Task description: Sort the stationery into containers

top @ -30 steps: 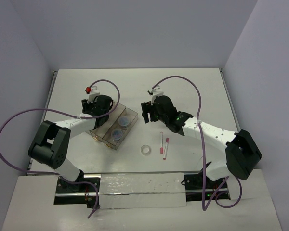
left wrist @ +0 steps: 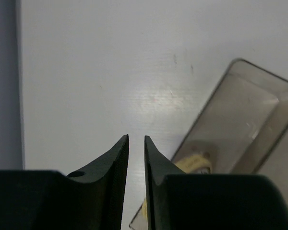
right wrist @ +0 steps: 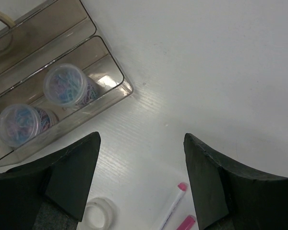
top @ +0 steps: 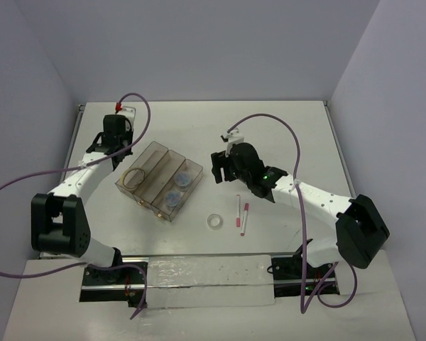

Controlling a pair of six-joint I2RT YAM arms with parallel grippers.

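Observation:
A clear three-compartment box (top: 176, 153) stands left of centre. A beige tape roll (top: 134, 179) lies in its left compartment; the middle one looks empty. Two clear tubs (right wrist: 65, 85) with coloured contents sit in the right compartment. On the table are a white tape roll (top: 214, 222) and two pink-ended pens (top: 238, 211). My left gripper is above the table, just left of the box, its fingers slightly apart and nothing held between them. Right of the box, above the table, my right gripper is wide open and empty.
Grey walls (top: 206, 50) bound the white table (top: 184, 121) at the back and sides. Its back and right areas are free of objects. Purple cables (top: 57, 170) loop over both arms.
My left gripper has moved left from over the box's middle, uncovering the left compartment and the tape roll in it. The right arm has shifted only slightly.

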